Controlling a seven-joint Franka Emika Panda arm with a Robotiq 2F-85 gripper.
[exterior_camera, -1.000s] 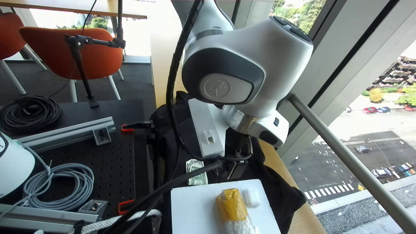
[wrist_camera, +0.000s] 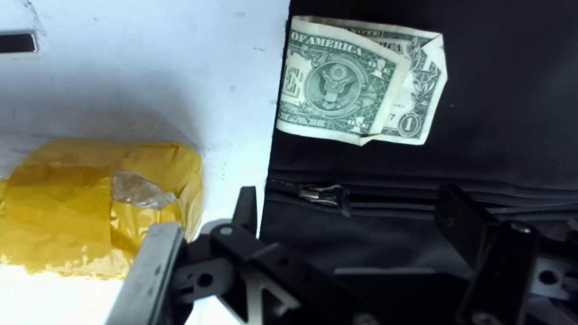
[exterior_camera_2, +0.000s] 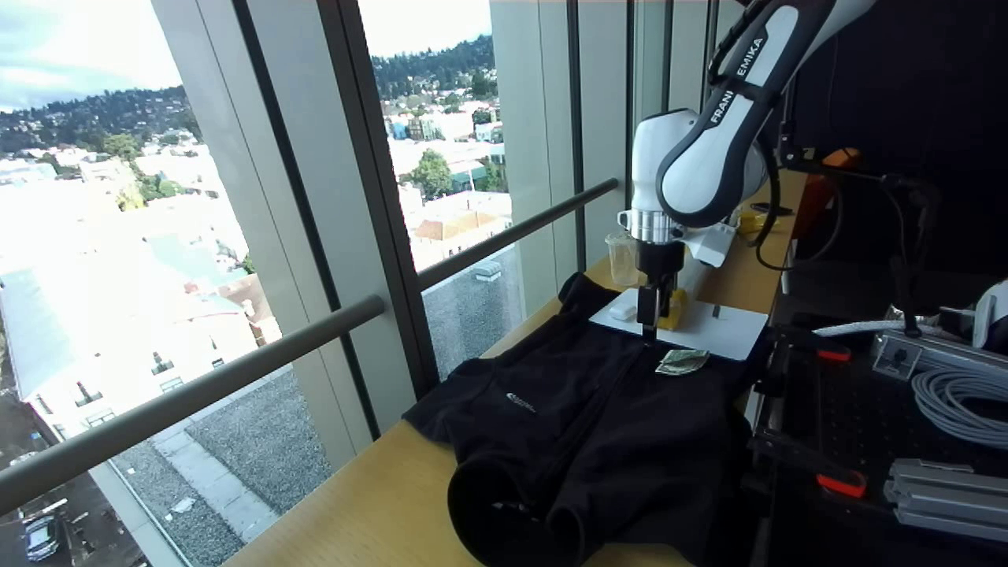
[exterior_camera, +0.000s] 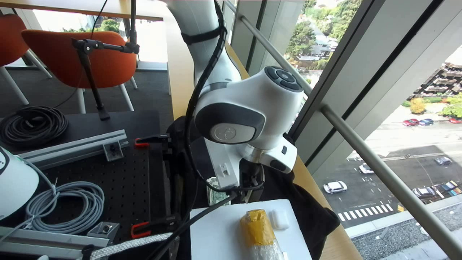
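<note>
My gripper is open low over the dark jacket (exterior_camera_2: 567, 387), its two fingers spread to either side of a metal zipper pull (wrist_camera: 323, 194) in the wrist view. Nothing is held between them. The open zipper line runs rightward from the pull toward the right finger (wrist_camera: 458, 216). A folded dollar bill (wrist_camera: 338, 81) lies on the jacket beside the zipper, against the edge of the white board (wrist_camera: 233, 108). In exterior view 2 the fingertips hang close above the cloth near the board's edge; whether they touch it I cannot tell.
A yellow-taped package (wrist_camera: 65, 206) rests on the white board, close to the left finger. A small white object (exterior_camera: 279, 219) sits beside it. Window railing (exterior_camera: 372, 164) runs along one side. Clamps with red tips (exterior_camera_2: 841, 485) line the other edge.
The arm has come down and shifted a little left in exterior view 1, bringing the gripper nearer the jacket. The bill, package and board have stayed where they were.
</note>
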